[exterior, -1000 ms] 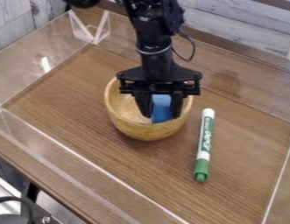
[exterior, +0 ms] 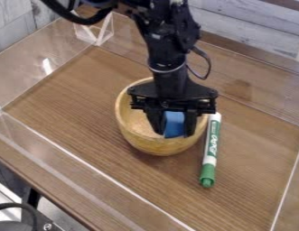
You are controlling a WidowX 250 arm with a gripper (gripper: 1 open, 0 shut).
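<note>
A wooden bowl [exterior: 135,126] sits mid-table. Over it, the black gripper [exterior: 174,115] reaches down from the top, shut on a blue object [exterior: 174,124] inside the bowl; its fingers partly hide the object. A green and white marker [exterior: 210,155] lies on the table just right of the bowl, apart from the gripper.
The wooden table [exterior: 98,185] is bare to the left and in front of the bowl. Raised edges bound it at left and right, with white walls behind. A black cable shows at the lower left.
The gripper has moved slightly toward the camera, lower in the view, with the blue object. The bowl appears shifted slightly as well. The marker stays put.
</note>
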